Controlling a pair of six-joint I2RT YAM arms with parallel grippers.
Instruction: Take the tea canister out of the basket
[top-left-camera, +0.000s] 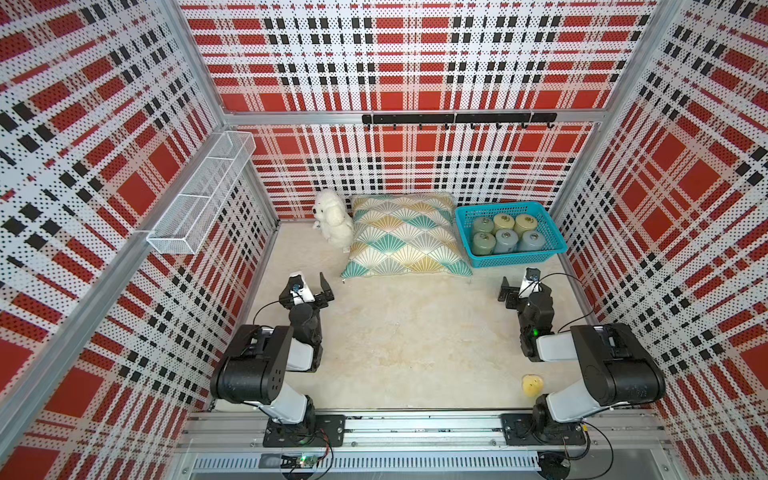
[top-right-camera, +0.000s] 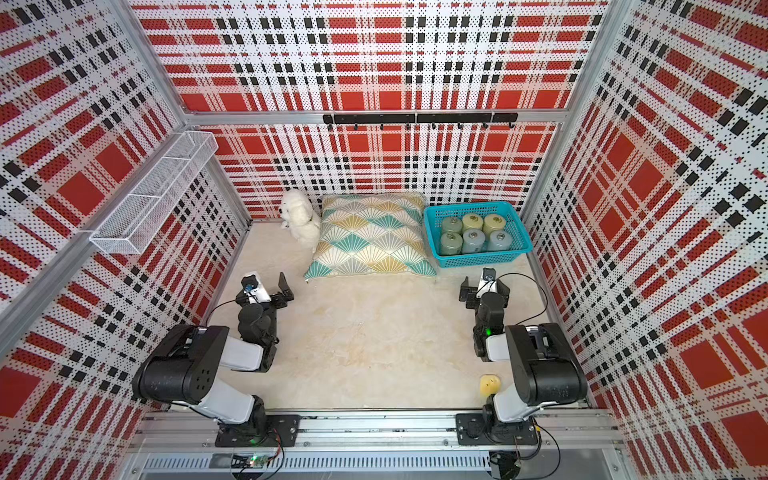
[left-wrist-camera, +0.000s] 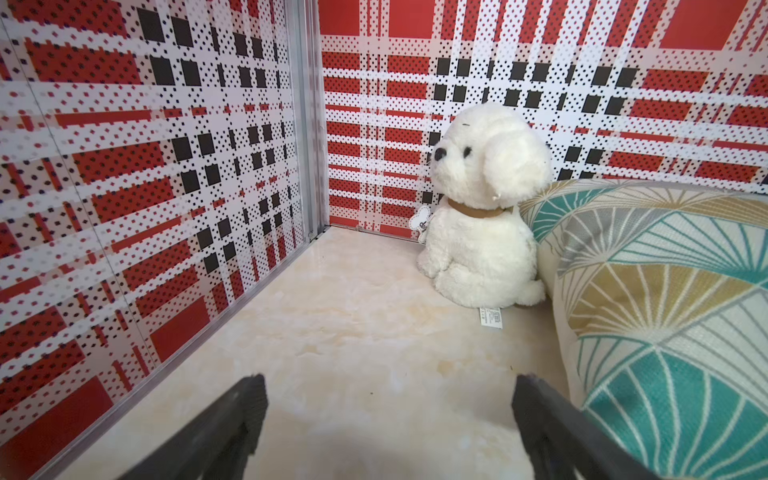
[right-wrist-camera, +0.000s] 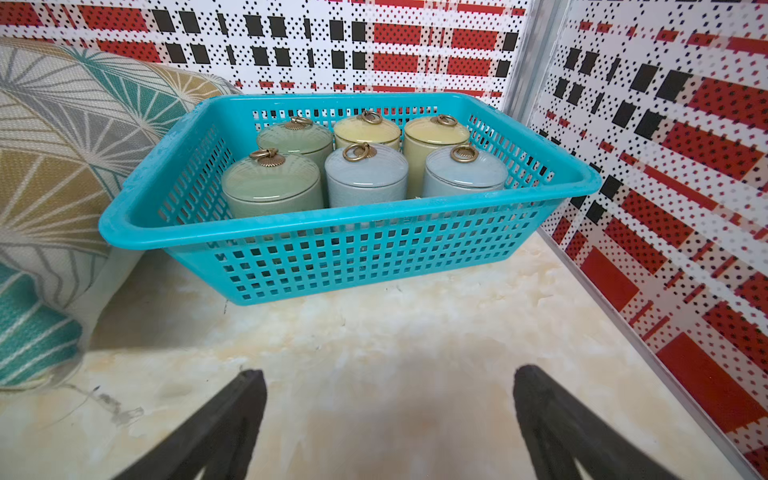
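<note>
A turquoise plastic basket (right-wrist-camera: 384, 248) stands at the back right of the table (top-left-camera: 400, 344), holding several lidded tea canisters with metal rings: green (right-wrist-camera: 272, 192), pale blue (right-wrist-camera: 365, 177) and pale yellow (right-wrist-camera: 432, 144). My right gripper is open and empty, in front of the basket and a short way from it, level with the table's right side. My left gripper stands open and empty at the left of the table, facing a white plush dog (left-wrist-camera: 480, 248).
A patterned cushion (top-left-camera: 404, 236) lies between the dog and the basket. A small yellow object (top-left-camera: 532, 384) rests near the right arm's base. A white wire shelf (top-left-camera: 172, 241) hangs on the left wall. The table's middle front is clear.
</note>
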